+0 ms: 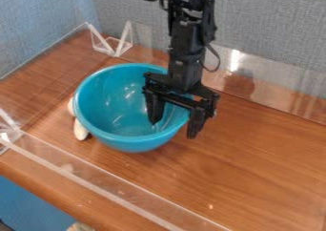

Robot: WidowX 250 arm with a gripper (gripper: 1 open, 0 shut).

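Note:
A turquoise bowl (112, 115) sits on the wooden table, left of centre. My black gripper (173, 120) reaches down over the bowl's right side, its two fingers spread open, one inside the bowl and the other at or just outside the right rim. A pale elongated object (79, 128) lies against the bowl's left side, partly hidden by it.
The wooden table (254, 168) is clear on the right and in front. Clear plastic barriers run along the back and the front left. A clear plastic triangular brace (112, 42) stands at the back left corner, before grey padded walls.

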